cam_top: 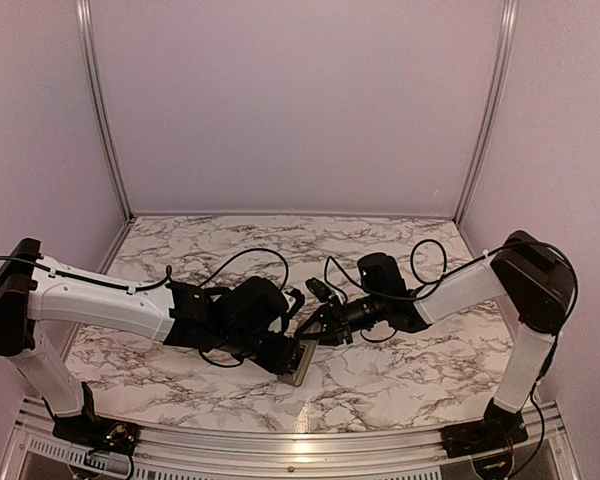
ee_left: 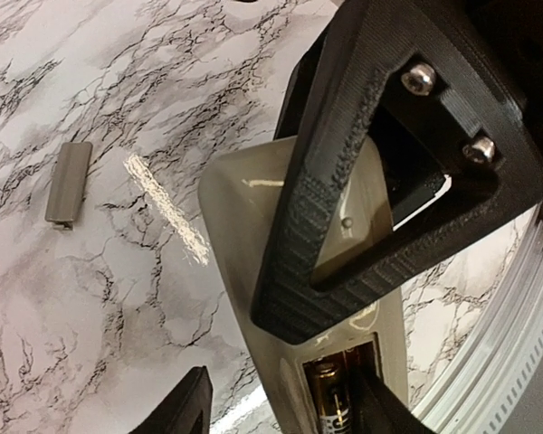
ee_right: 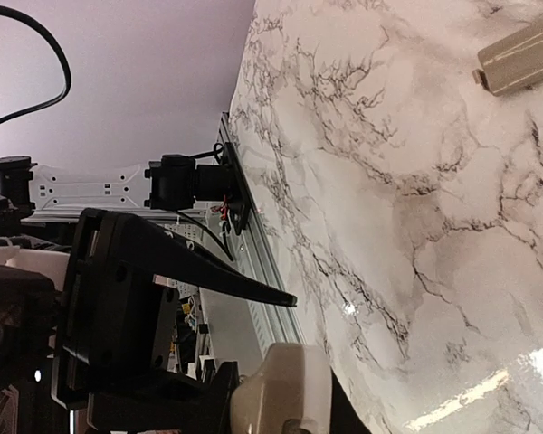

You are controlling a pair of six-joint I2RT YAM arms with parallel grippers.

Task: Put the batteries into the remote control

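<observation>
The beige remote (cam_top: pixel 296 372) is gripped near one end by my right gripper, which is shut on it; in the right wrist view its end (ee_right: pixel 281 389) shows at the bottom. My left gripper is part open over the battery compartment, its fingertips at the lower edge of the left wrist view. A dark battery (ee_left: pixel 333 389) shows in the compartment between them; how fully it is seated I cannot tell. A loose grey-beige piece, likely the cover (ee_left: pixel 68 181) (ee_right: pixel 516 59), lies on the table apart from the remote.
The marble table (cam_top: pixel 420 380) is clear around the arms, which meet at its middle. An aluminium rail (cam_top: pixel 280 435) runs along the front edge, and walls enclose the back and sides.
</observation>
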